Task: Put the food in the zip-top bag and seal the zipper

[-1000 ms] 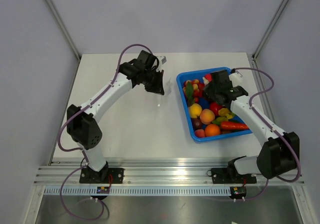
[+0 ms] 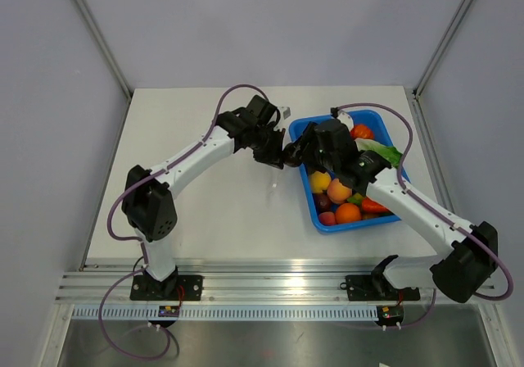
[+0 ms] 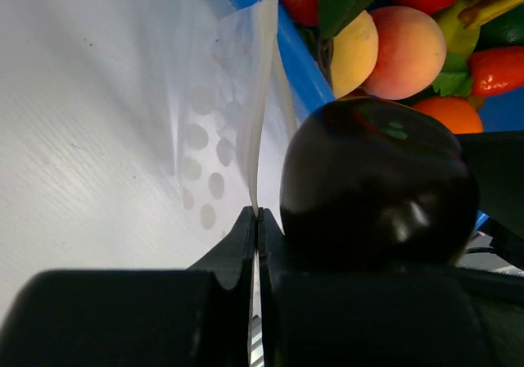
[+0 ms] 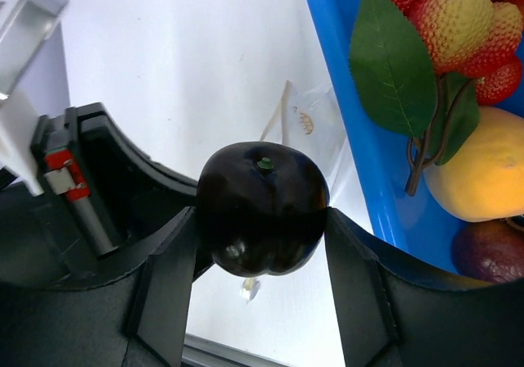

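Observation:
In the left wrist view my left gripper is shut on the thin rim of the clear zip top bag (image 3: 213, 154), which stands beside the bin. My right gripper holds a dark, glossy eggplant-like food (image 4: 262, 195), also seen large (image 3: 377, 187) just right of the left fingertips. In the top view both grippers meet near the bin's left edge, the dark food between them over the bag's area. The bag is partly hidden behind the food and left gripper in the right wrist view.
A blue bin (image 2: 327, 226) full of fruit and vegetables fills the right of the table, with a peach (image 2: 339, 190) and an orange (image 2: 348, 212) among them. The white table (image 2: 180, 219) is clear on the left.
My right gripper has moved left from over the bin to beside the left gripper, carrying the dark food. The left gripper has shifted slightly right with the bag.

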